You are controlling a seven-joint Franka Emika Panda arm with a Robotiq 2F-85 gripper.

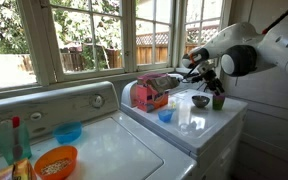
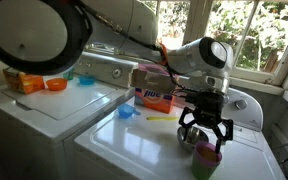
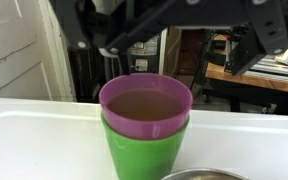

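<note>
A purple cup sits nested in a green cup, its rim standing above the green one, in the wrist view. Exterior view 2 has the green cup upright on the white machine's top near its right front. My gripper is open just above the cups, fingers pointing down and spread apart. Nothing shows held between them. A metal bowl is close behind the cups, partly covered by the gripper; its rim enters the wrist view at the bottom.
A red detergent box stands at the back of the same machine, with a blue bowl in front. On the other machine are an orange bowl and another blue bowl. Room is clear at the machine's front left.
</note>
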